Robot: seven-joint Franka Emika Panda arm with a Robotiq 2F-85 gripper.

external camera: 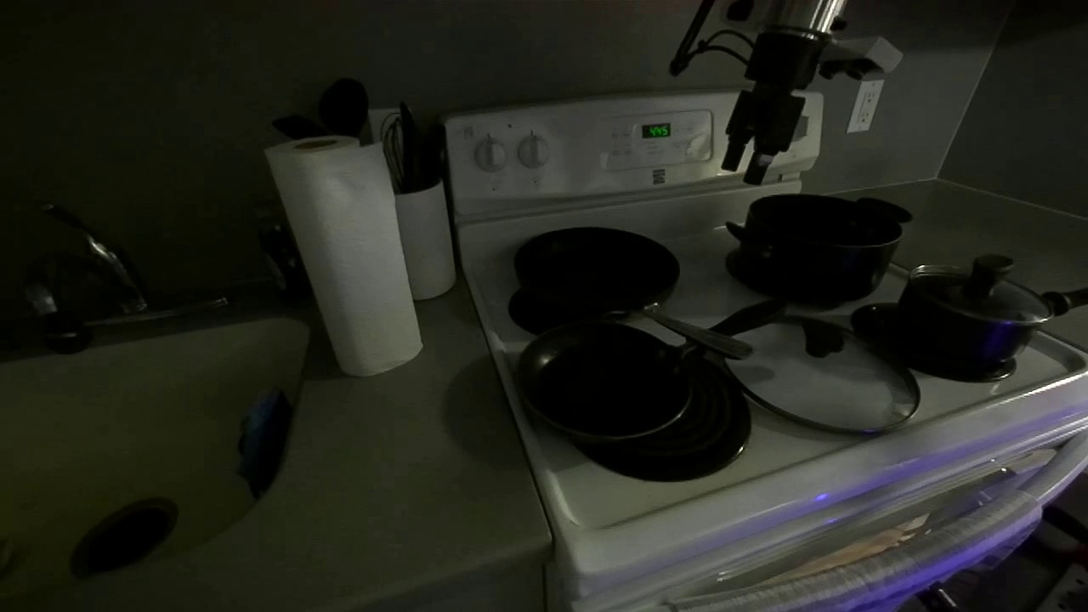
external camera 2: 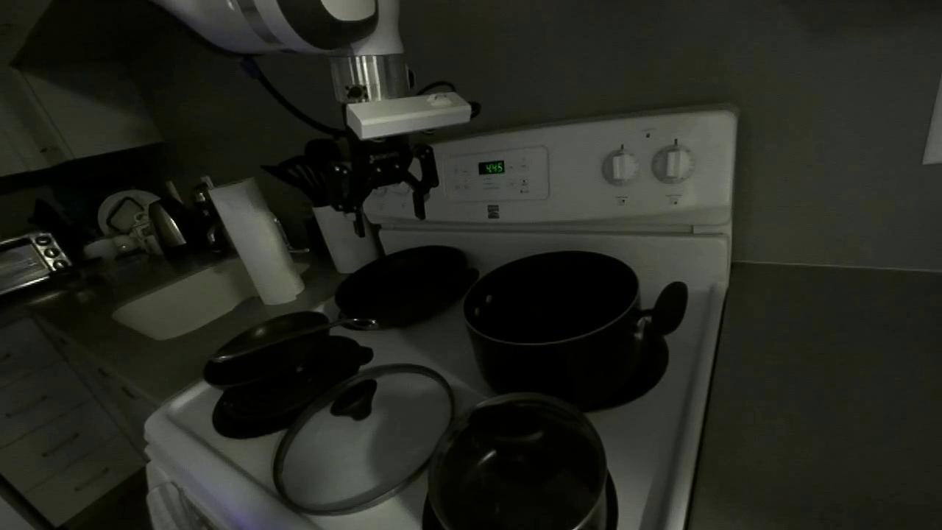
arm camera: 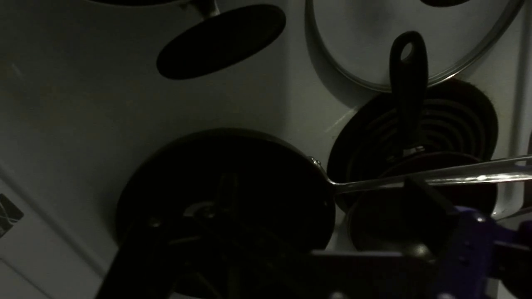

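Note:
My gripper (external camera 2: 388, 225) hangs open in the air above the back of the stove, with nothing between its fingers. In exterior view 1 the gripper (external camera: 742, 173) appears in front of the stove's control panel. Below it in the wrist view lies a dark frying pan (arm camera: 224, 149) with a metal handle (arm camera: 429, 177). A smaller pan (external camera: 602, 382) rests at the front left, near a burner coil. The glass lid (external camera 2: 371, 442) lies flat between the front burners. A large open pot (external camera 2: 552, 296) occupies the back right burner. At the front right stands a lidded saucepan (external camera: 969, 311).
To the left of the stove, a paper towel roll (external camera: 347, 255) and a white utensil holder (external camera: 424, 240) stand on the counter. The sink (external camera: 153, 388) is further left. Bare counter (external camera 2: 821, 380) lies to the right of the stove. The room is dim.

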